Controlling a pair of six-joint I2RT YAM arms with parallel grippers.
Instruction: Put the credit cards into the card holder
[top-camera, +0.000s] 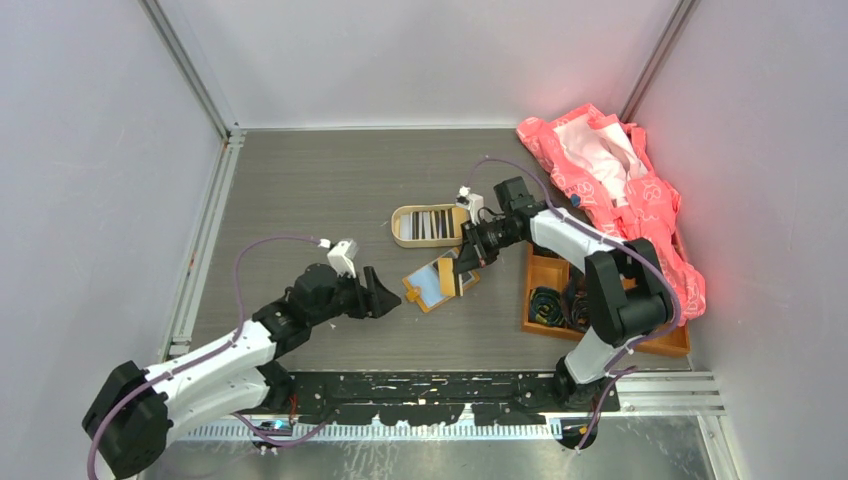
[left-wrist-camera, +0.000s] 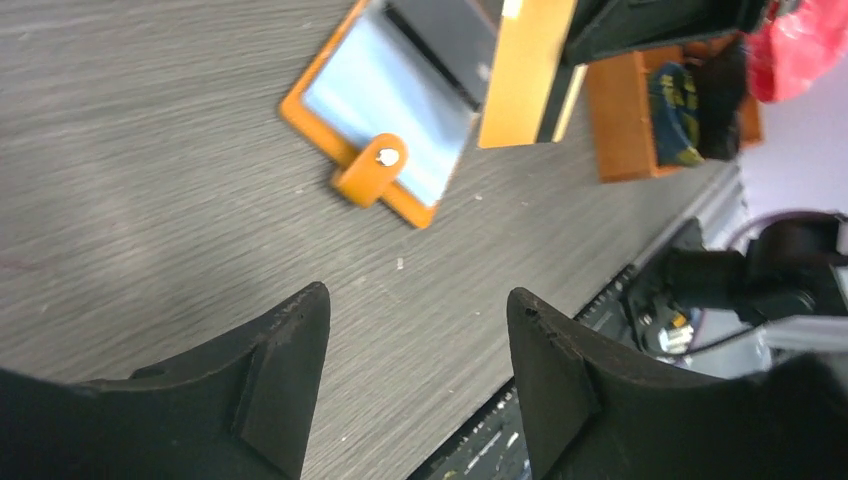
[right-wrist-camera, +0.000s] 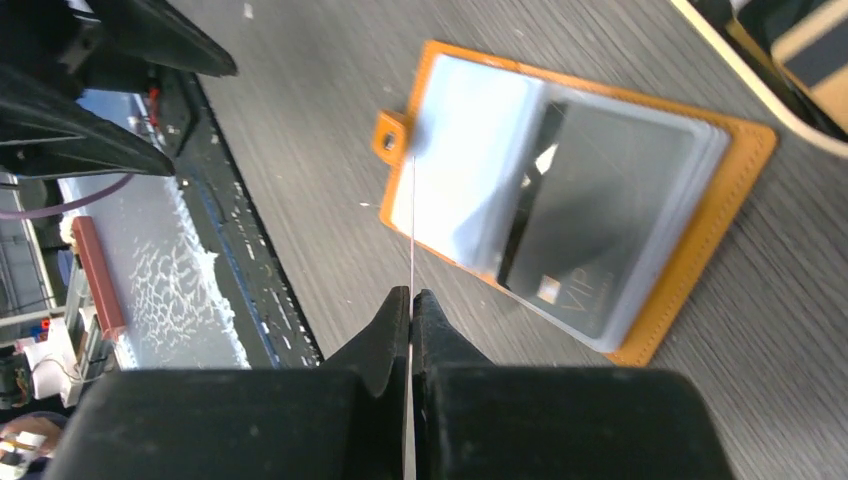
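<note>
My right gripper (top-camera: 462, 262) is shut on a yellow-and-black card (top-camera: 447, 277), held upright above the open orange card holder (top-camera: 426, 283), seen with pale and dark sleeves in the right wrist view (right-wrist-camera: 460, 160). In that view the card is only a thin edge between the fingertips. In the left wrist view the card (left-wrist-camera: 515, 80) hangs at top right over the holder (left-wrist-camera: 370, 170). My left gripper (top-camera: 385, 298) stands open and empty, left of the holder.
An oval container (top-camera: 398, 225) with a row of cards sits just behind. A wooden box (top-camera: 540, 270) with cables and a pink bag (top-camera: 660, 220) lie to the right. The table's left part is clear.
</note>
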